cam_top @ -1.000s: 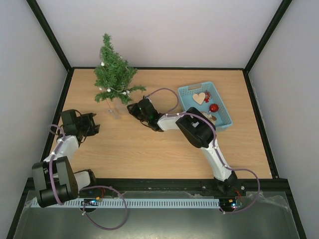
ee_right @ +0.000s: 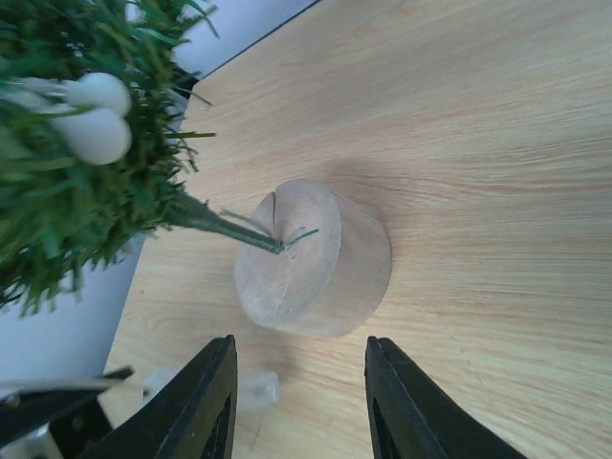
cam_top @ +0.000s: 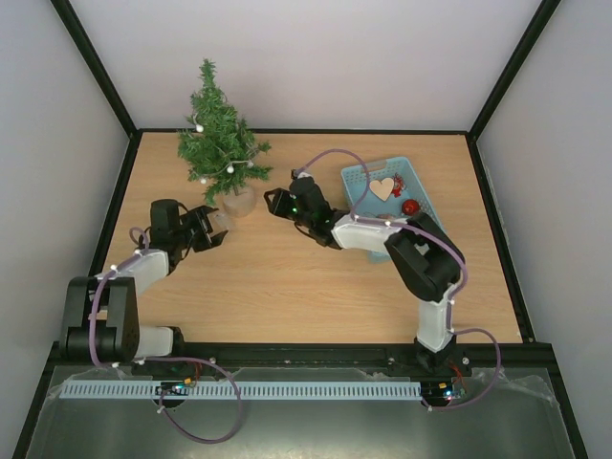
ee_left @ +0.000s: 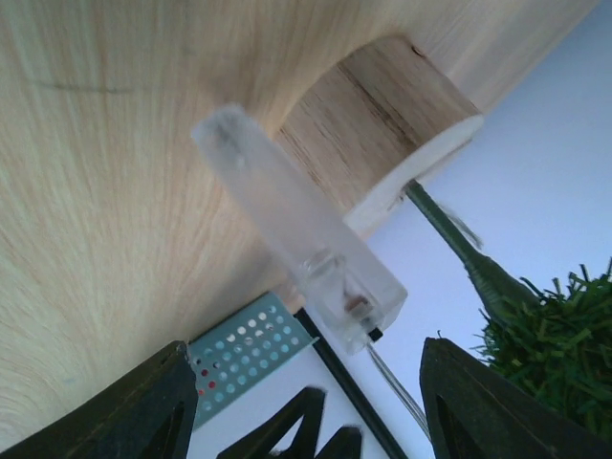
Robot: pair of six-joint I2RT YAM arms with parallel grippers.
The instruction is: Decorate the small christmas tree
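The small Christmas tree [cam_top: 216,139] stands at the back left, hung with white light bulbs. Its round wooden base [ee_right: 320,258] rests on the table. A clear battery box [ee_left: 287,210] on a thin wire is beside the base, partly hidden by the left gripper from above. My left gripper [cam_top: 218,229] reaches to this box with its fingers open. In the left wrist view the box lies ahead of the parted fingers [ee_left: 143,406], not clamped. My right gripper [cam_top: 270,199], just right of the base, has parted fingers [ee_right: 215,397] with nothing held between them.
A light-blue basket [cam_top: 432,199] stands at the right, holding a wooden heart [cam_top: 382,187], a red ball [cam_top: 410,207] and other ornaments. The right arm passes over its front part. Bare table [cam_top: 287,296] lies clear at the front middle.
My left gripper has advanced right toward the battery box. The right gripper has drawn back to the right, away from the base. The tree and its base have shifted slightly to the right.
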